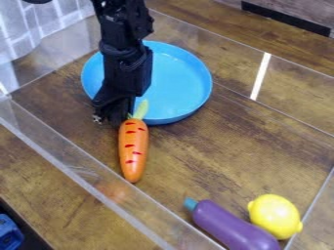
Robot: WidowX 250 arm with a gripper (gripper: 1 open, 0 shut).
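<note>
My black gripper (115, 109) is low at the left front rim of the blue plate (183, 83), just behind the top end of an orange toy carrot (132, 148). Its fingers are dark and overlap, so whether anything is between them is hard to see. The carrot lies on the wooden surface in front of the plate, its pale green top reaching toward the rim.
A purple eggplant (232, 227) and a yellow lemon (274, 215) lie at the front right. A clear wall runs diagonally along the left front. The middle right of the wooden surface is bare.
</note>
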